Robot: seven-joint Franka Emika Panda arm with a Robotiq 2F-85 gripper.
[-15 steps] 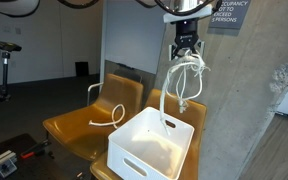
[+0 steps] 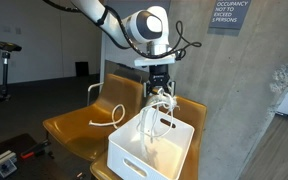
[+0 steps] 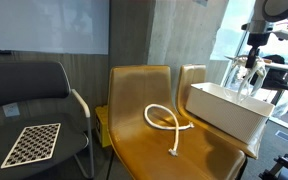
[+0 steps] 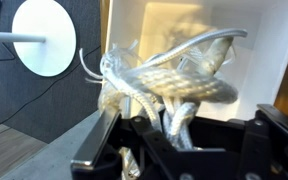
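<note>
A bundle of white rope (image 2: 161, 108) hangs from my gripper (image 2: 160, 86), and its lower loops reach down inside the white box (image 2: 131, 164). In the wrist view, thick braided strands of the rope (image 4: 164, 82) cross right in front of the fingers, which are closed; the fingertips are largely hidden. The box (image 3: 216, 104) stands on a brown chair, and the gripper is above its opening. Another white rope (image 3: 172, 127) lies loosely curved on the seat of the neighbouring brown chair (image 3: 129, 100).
A black chair (image 3: 79, 105) with a checkered panel (image 3: 36, 144) on its seat stands to the left in the second exterior view. Behind the chairs rises a concrete wall (image 2: 209, 75). A round white base (image 4: 44, 38) shows on the dark floor.
My gripper has come down towards the box with the rope bundle in it. The rope's loops, earlier hanging higher, now reach into the box. The rope on the chair has not moved.
</note>
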